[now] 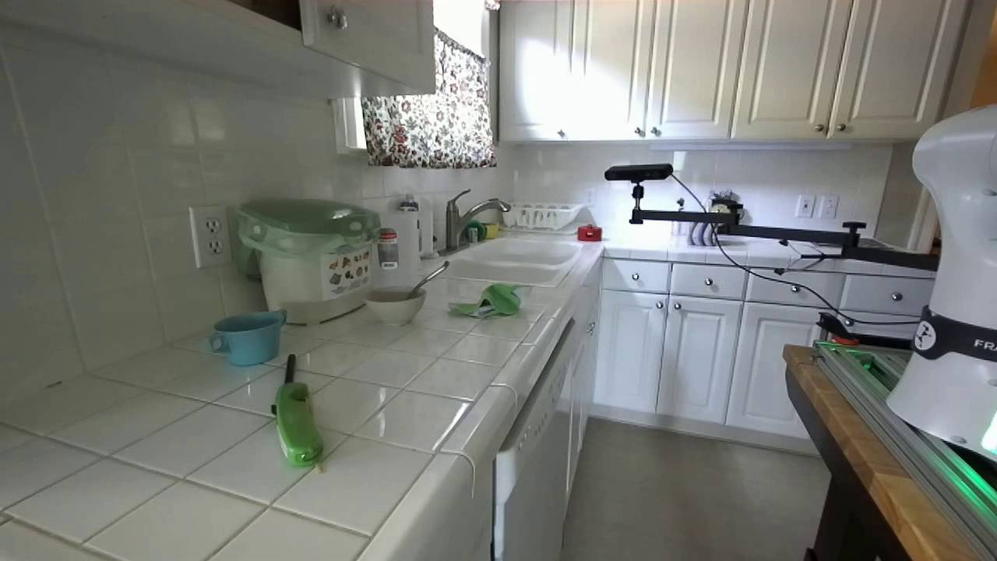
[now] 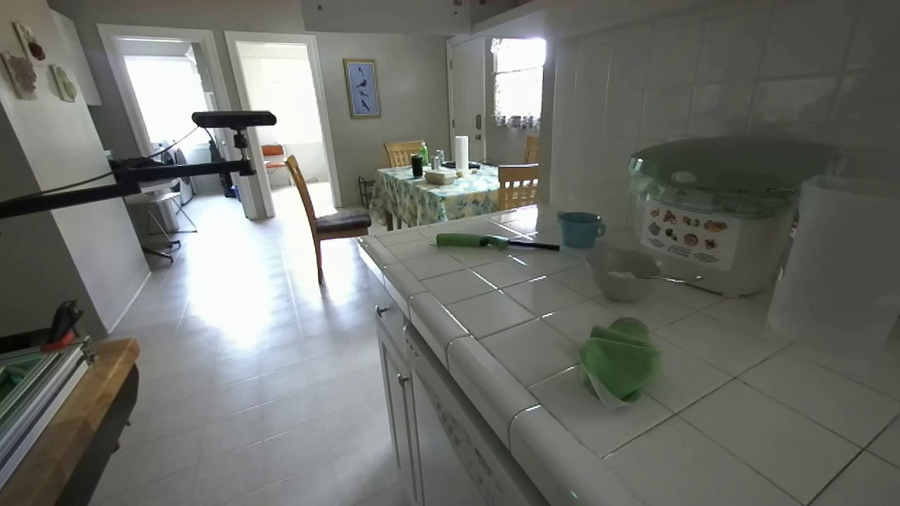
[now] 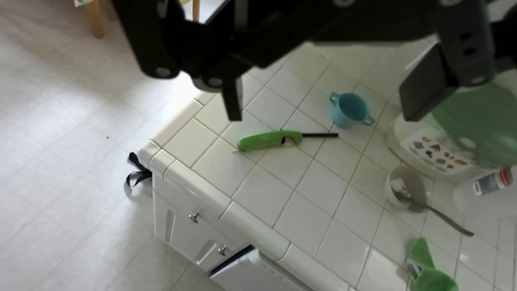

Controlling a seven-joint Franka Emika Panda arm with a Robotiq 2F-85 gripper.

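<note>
In the wrist view my gripper stands open high over the tiled counter, its two dark fingers wide apart and nothing held between them. Below lies a green lighter (image 3: 269,140) with a black nozzle, flat on the tiles. Beyond its nozzle tip is a blue two-handled cup (image 3: 349,109), upright. A pale bowl (image 1: 395,307) holds a spoon (image 1: 430,279) leaning over its rim. Closer to the sink, a crumpled green cloth-like item (image 2: 621,358) rests on the tiles. Neither exterior view shows the gripper.
A white bin with a green lid (image 1: 308,229) stands against the wall. Beside it is a whitish translucent container (image 2: 835,266). The sink (image 1: 519,257) is at the far end. The counter's front edge (image 3: 228,208) drops to the floor; tiles around the lighter are mostly bare.
</note>
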